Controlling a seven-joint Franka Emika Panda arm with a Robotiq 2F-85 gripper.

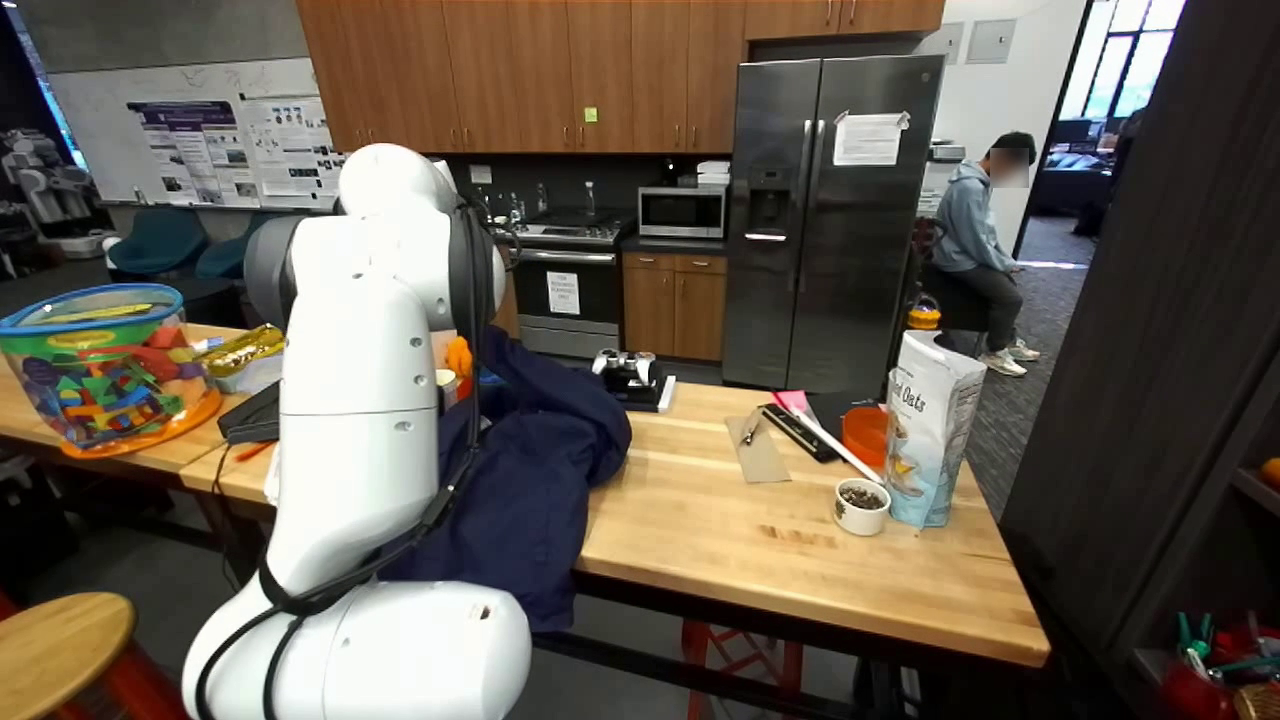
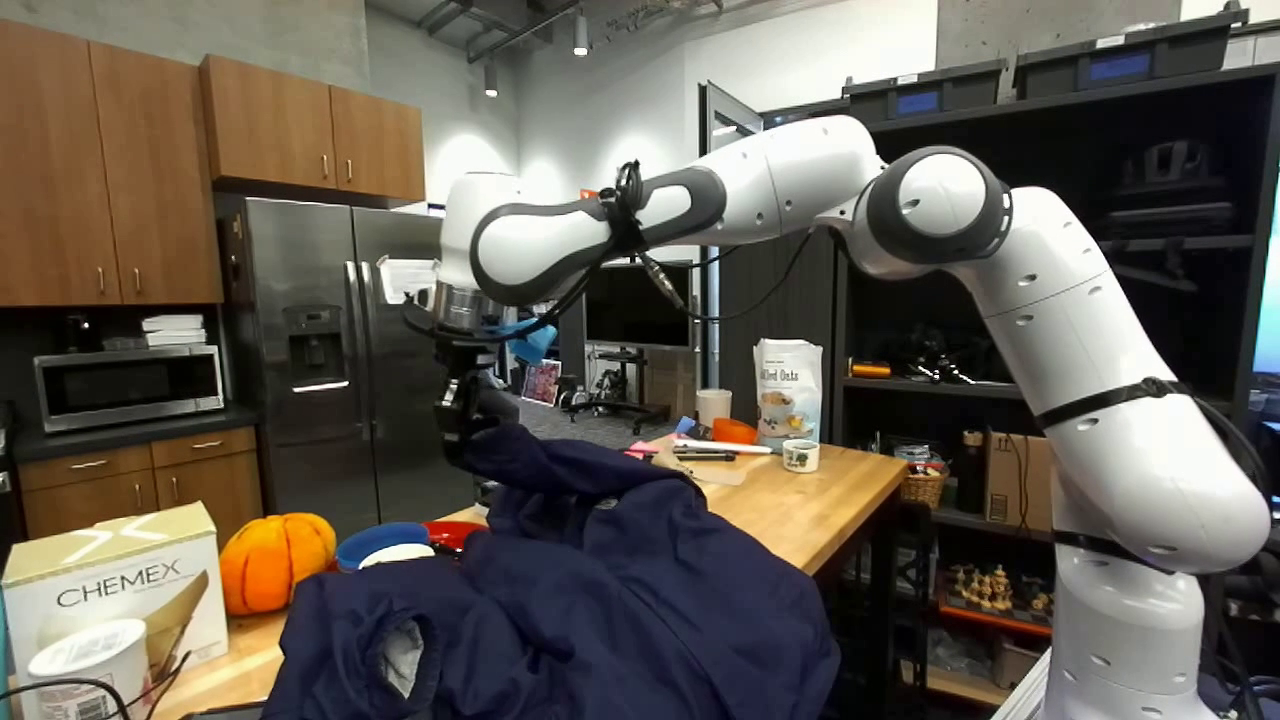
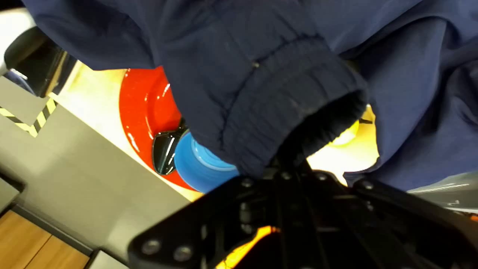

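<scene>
A dark navy jacket with elastic cuffs lies heaped over the table. In exterior view 2 one sleeve is raised towards my gripper, which points down at its end. Up close in the wrist view, the gripper is shut on the edge of that sleeve's cuff; the cuff opening gapes beside the fingers. The rest of the jacket spreads below and hangs over the table's front edge in exterior view 1, where the arm hides the gripper.
Beside the jacket are a red plate, a blue bowl, an orange pumpkin and a Chemex box. An oats bag and a small white cup stand at the right end. Tabletop with a brown paper piece and a few utensils on it lies between.
</scene>
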